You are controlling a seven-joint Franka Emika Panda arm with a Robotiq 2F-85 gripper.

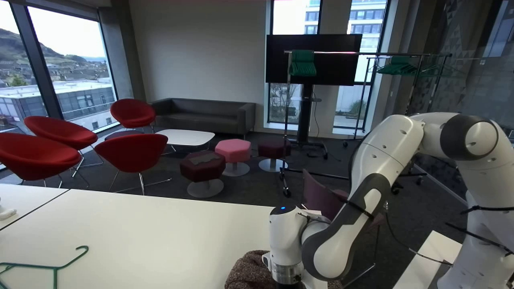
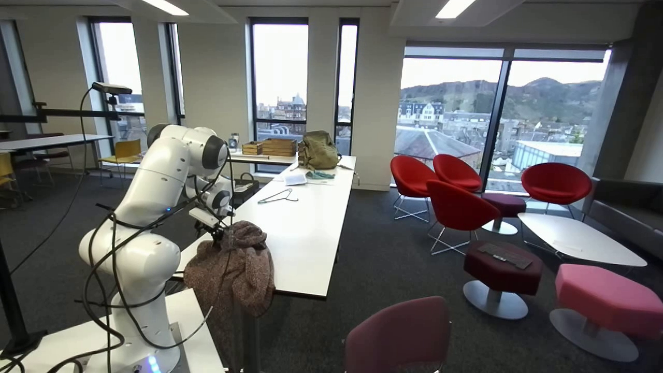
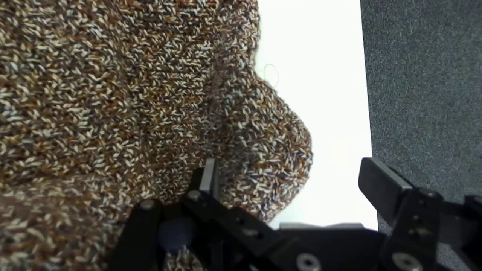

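A brown knitted garment [image 2: 233, 267] lies bunched on the near end of the white table and hangs over its edge. It fills the left half of the wrist view, where the knit [image 3: 149, 99] shows a rounded fold. My gripper stands open above the fold's right side. One finger [image 3: 208, 178] is over the knit; the other finger [image 3: 384, 180] is beyond the fold, by the table's edge. Whether either finger touches the cloth, I cannot tell. A green hanger [image 1: 55, 267] lies on the table, well away from the garment [image 1: 250, 272].
The white table [image 1: 159, 221] is clear between hanger and garment. Toward its far end are a green backpack [image 2: 318, 150] and a white object [image 2: 295, 179]. A maroon chair [image 2: 401, 335] stands near the table's end, with carpet [image 3: 424, 81] beyond the edge.
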